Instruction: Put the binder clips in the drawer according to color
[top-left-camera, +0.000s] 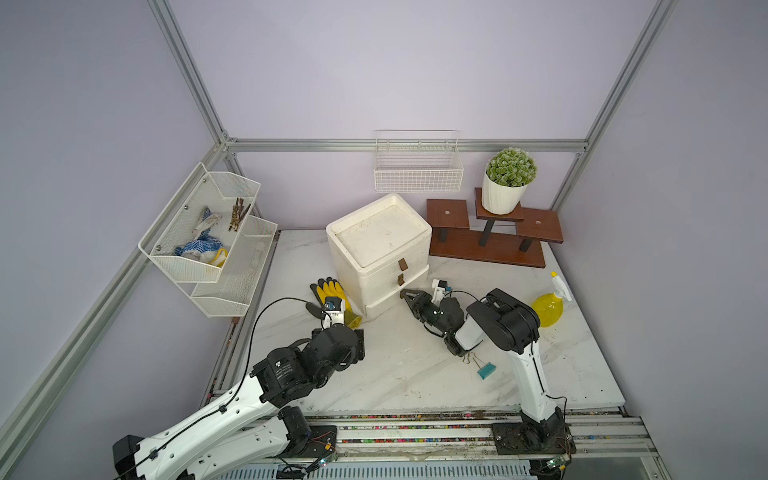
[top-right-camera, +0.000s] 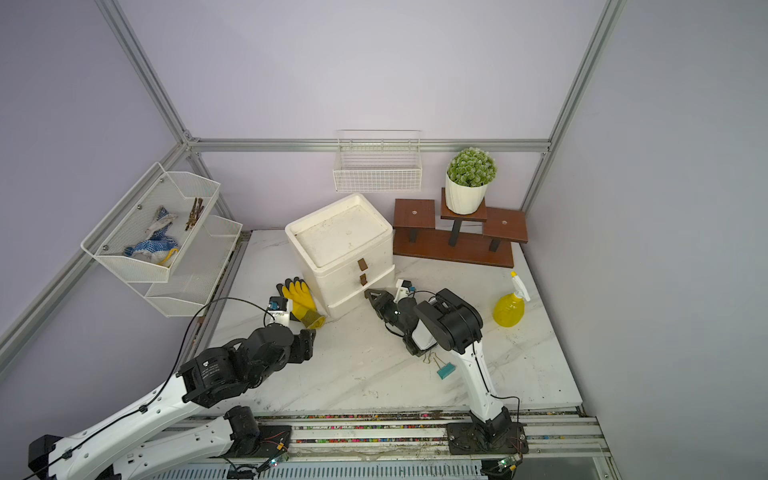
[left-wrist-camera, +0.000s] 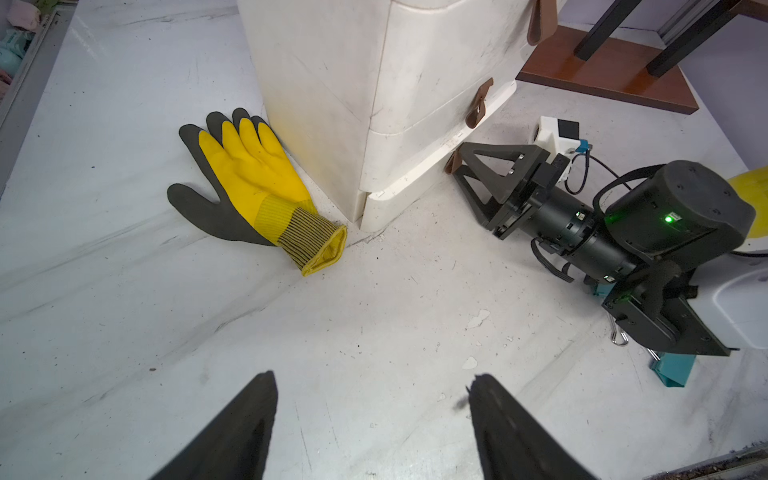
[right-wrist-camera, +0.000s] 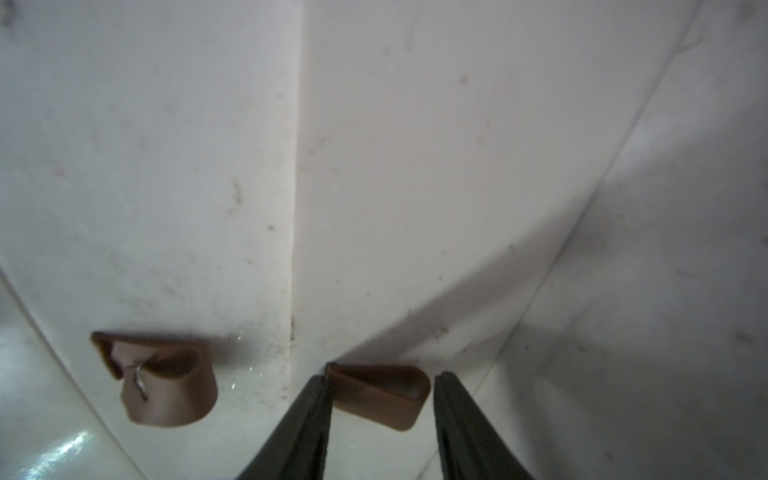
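The white drawer unit (top-left-camera: 377, 252) stands at the back, with brown pull tabs on its front. Its lowest drawer front (left-wrist-camera: 400, 200) juts slightly past the one above. My right gripper is open at that front, its fingers on either side of the lowest brown tab (right-wrist-camera: 382, 398). A teal binder clip (top-left-camera: 486, 370) lies on the table near the right forearm. Another teal piece (left-wrist-camera: 603, 289), with wire handles beside it, is mostly hidden behind that arm. My left gripper is open over bare table at the front left, empty between its fingers.
A yellow and black glove (left-wrist-camera: 264, 192) lies left of the drawer unit. The brown shelf (top-left-camera: 488, 248) with a potted plant (top-left-camera: 505, 180) stands at the back right, and a yellow spray bottle (top-left-camera: 549, 308) at the right. The table's front middle is clear.
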